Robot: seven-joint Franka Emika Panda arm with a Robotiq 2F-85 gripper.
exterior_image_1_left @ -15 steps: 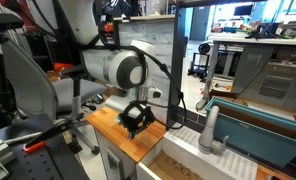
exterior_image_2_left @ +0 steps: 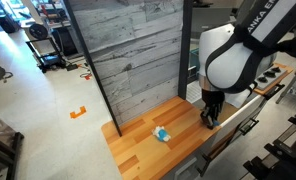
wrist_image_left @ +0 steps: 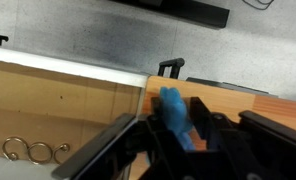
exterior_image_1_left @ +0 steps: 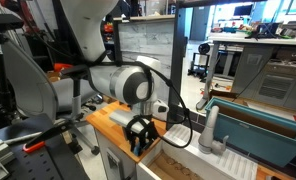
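Observation:
In the wrist view a small blue object (wrist_image_left: 174, 112) lies between the dark, blurred fingers of my gripper, over the edge of a wooden top. Whether the fingers press on it cannot be told. In exterior view 1 my gripper (exterior_image_1_left: 140, 142) points down, low at the front edge of the wooden top (exterior_image_1_left: 110, 122), beside an open drawer (exterior_image_1_left: 178, 165). From exterior view 2 the gripper (exterior_image_2_left: 210, 130) appears low at the right edge of the wood, its fingertips hard to make out.
A blue and white item (exterior_image_2_left: 162, 134) lies on the wood, apart from the gripper. The drawer holds curled metal hooks (wrist_image_left: 36, 151). A teal toolbox (exterior_image_1_left: 243, 125) and a white faucet (exterior_image_1_left: 210, 132) stand beyond the drawer. Bare wood lies left of the gripper.
Over the last second the arm has come lower and slightly toward the drawer in exterior view 1. Blue now shows by the fingertips, where earlier it was not clear.

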